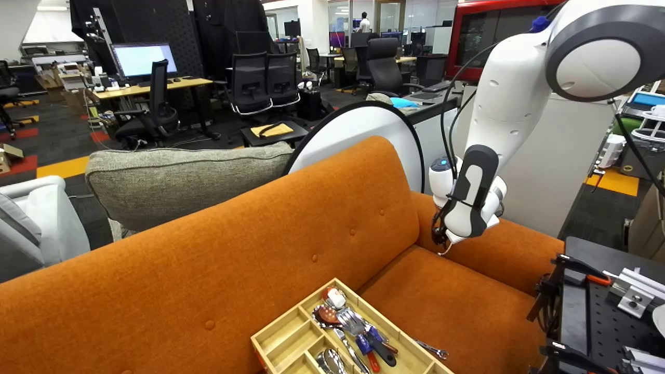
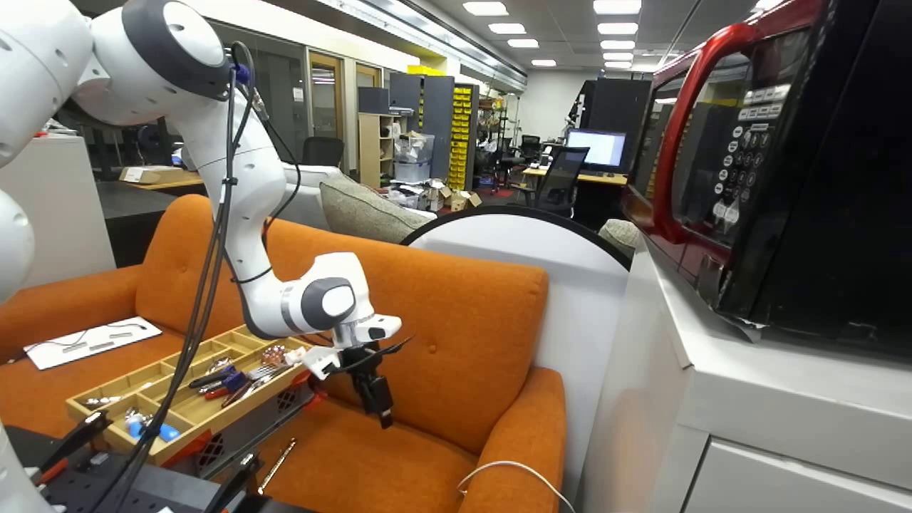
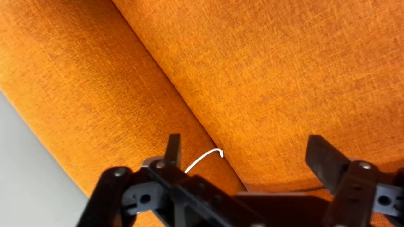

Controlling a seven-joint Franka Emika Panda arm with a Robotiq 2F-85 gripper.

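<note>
Above the right end of the orange couch (image 1: pixel 461 305), my gripper (image 2: pixel 382 420) points downward. In the wrist view its two fingers (image 3: pixel 324 162) stand wide apart, so the gripper is open and empty. A thin white cable (image 3: pixel 202 157) lies over the couch's armrest and ends at the seam by the seat; the left finger hides part of it. The same white cable (image 2: pixel 513 464) loops across the armrest in exterior view 2, to the right of the gripper and apart from it.
A wooden tray (image 1: pixel 293 304) of utensils sits beside the arm. A wrench (image 1: pixel 431 349) lies on the seat near it. The red microwave (image 2: pixel 667 128) rests on a white cabinet (image 2: pixel 769 410) at the right. Most of the seat below the gripper is bare.
</note>
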